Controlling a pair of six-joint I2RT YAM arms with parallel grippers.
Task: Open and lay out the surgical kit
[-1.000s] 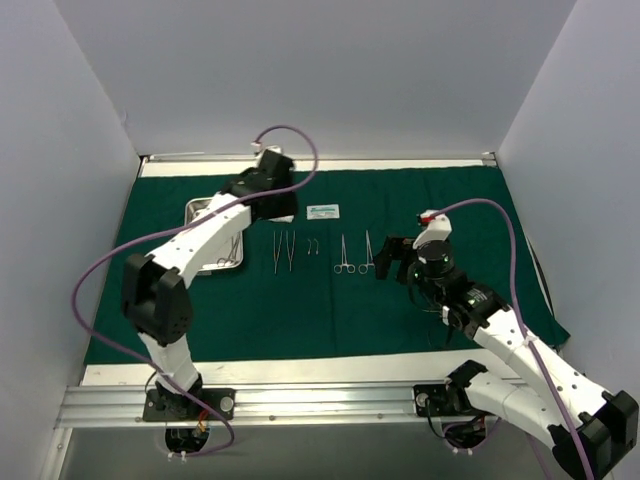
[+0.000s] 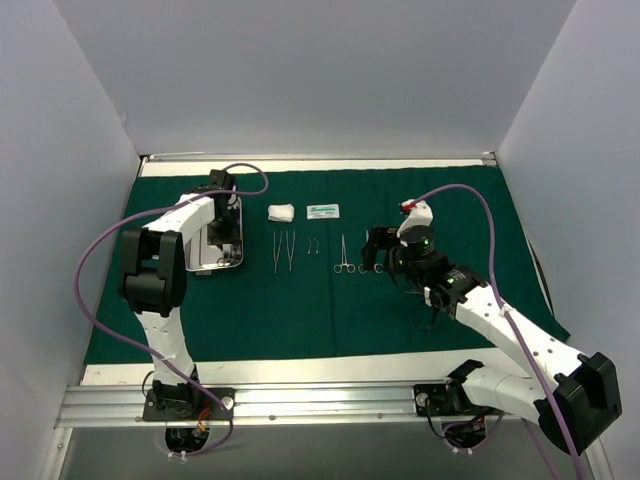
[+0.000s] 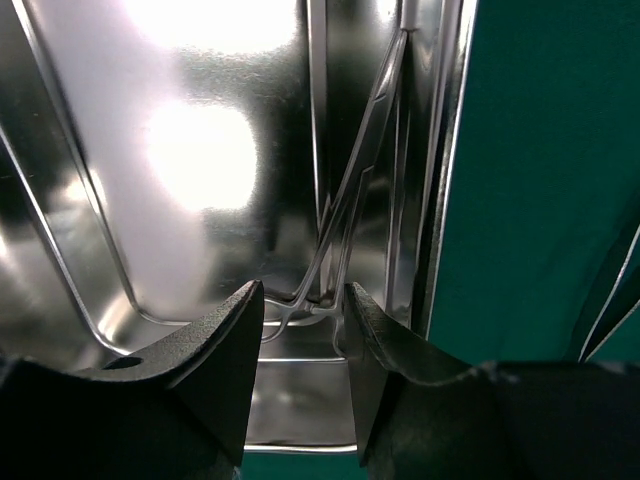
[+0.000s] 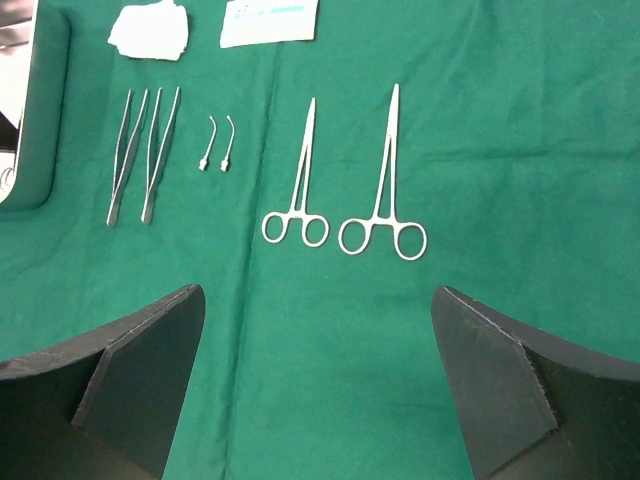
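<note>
My left gripper is part open, down in the steel tray at the left of the cloth, its fingertips at the handles of a scissor-like instrument lying along the tray's right side. My right gripper hangs open over the cloth. Laid out in the right wrist view are two tweezers, two small curved tips, two scissor-like clamps, a folded gauze and a packet.
The green cloth covers the table. Its right part beyond the clamps and its front part below the row of instruments are free. Grey walls bound the table at back and sides.
My left gripper has moved from over the gauze leftward and down into the tray. The right arm has shifted slightly to the left.
</note>
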